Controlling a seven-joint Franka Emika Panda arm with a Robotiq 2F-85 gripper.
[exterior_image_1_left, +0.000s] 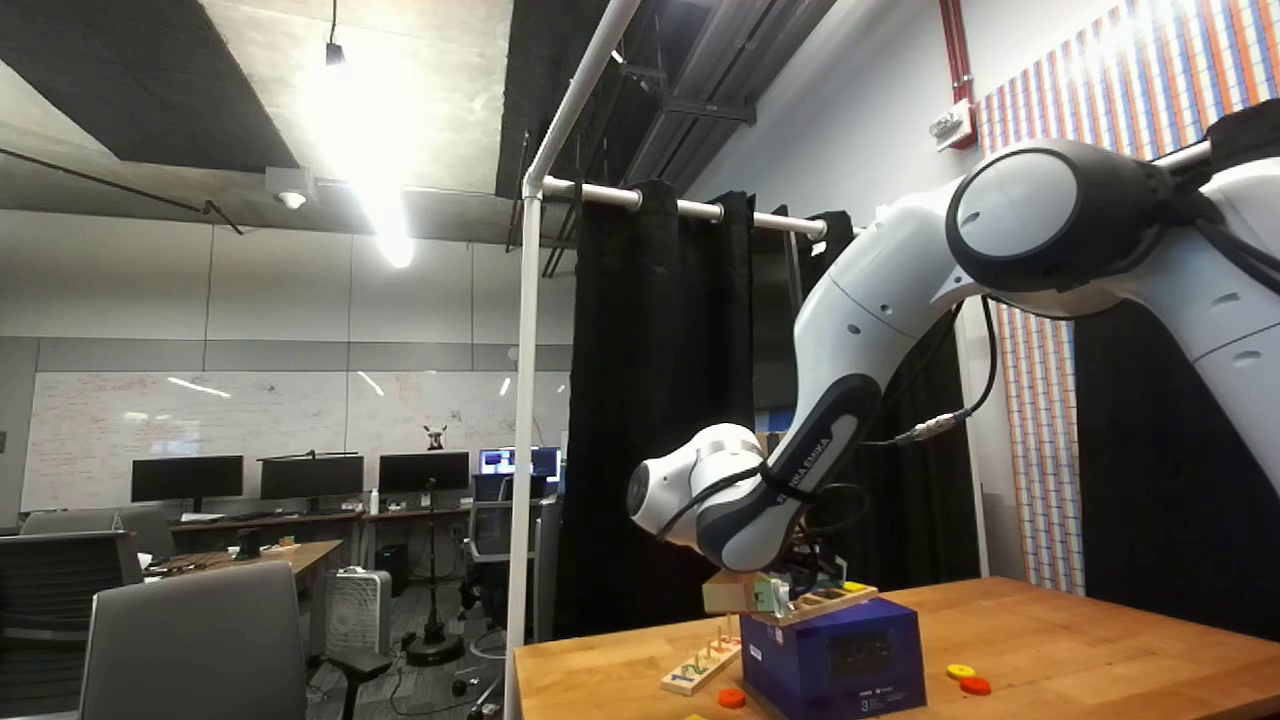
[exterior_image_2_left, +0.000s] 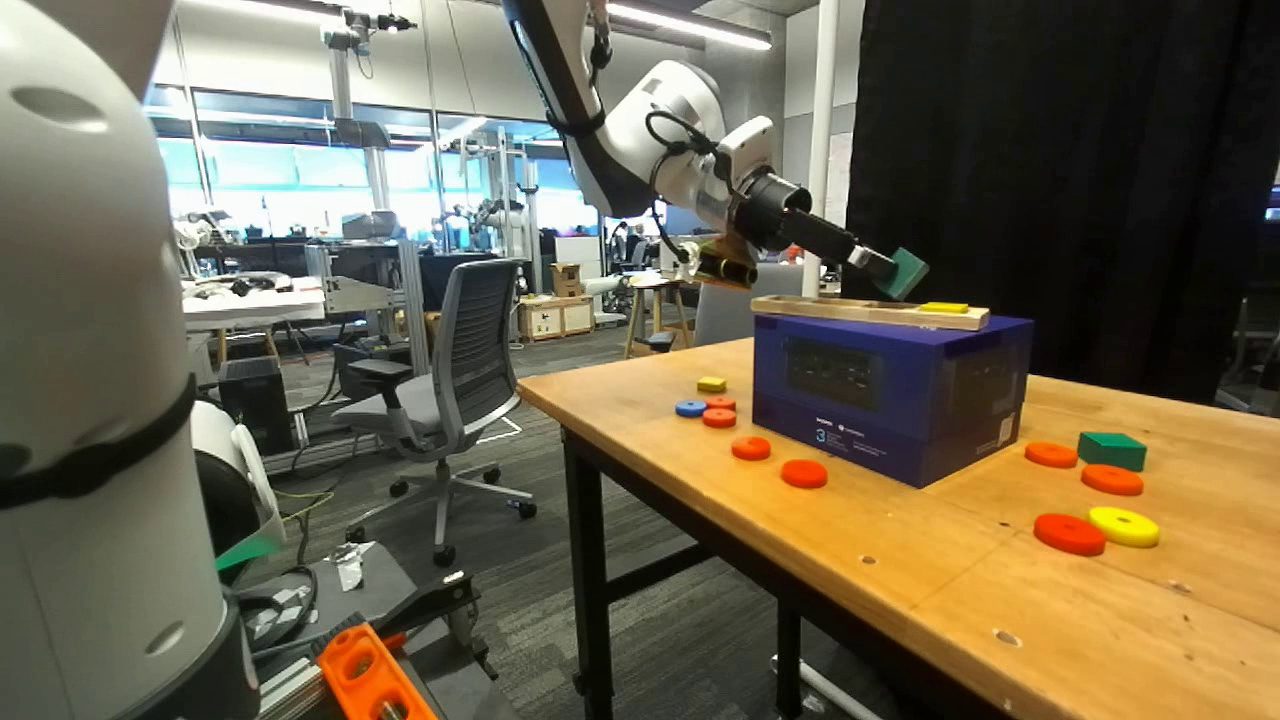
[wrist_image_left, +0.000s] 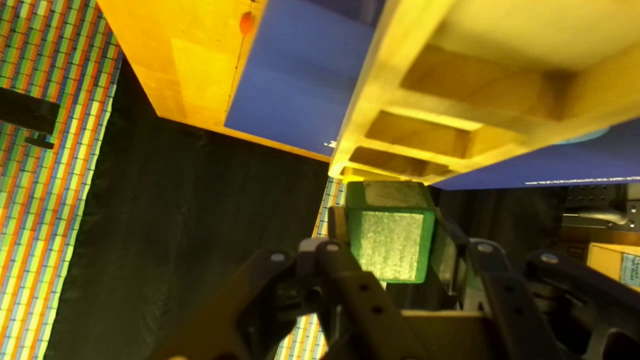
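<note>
In the wrist view my gripper is shut on a green block, one finger on either side of it. From the second exterior view, the held green block is tilted above a wooden tray. That tray has several compartments and lies on top of a dark blue box. A yellow block sits at one end of the tray. Whether the green block touches the tray is unclear.
Several discs, including a red disc and a yellow disc, lie around the box on the wooden table. Another green block rests to its right. A pegged board is beside the box in the first exterior view.
</note>
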